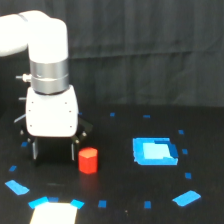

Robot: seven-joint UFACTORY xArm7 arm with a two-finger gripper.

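My white arm comes down at the left, with its gripper [54, 156] low over the dark table. Two thin dark fingers [35, 148] hang wide apart, and no object shows between them. Just to the right of the right-hand finger lies a small red block [88, 161] with a six-sided outline. Whether that finger touches the block I cannot tell. Right of centre is a blue square [139, 152] with a white patch in its middle, well apart from the red block.
Small blue marks dot the black table. Larger blue strips [186, 198] lie at the front right and front left. A pale patch [54, 213] is cut off by the bottom edge. Open table lies between the block and the blue square.
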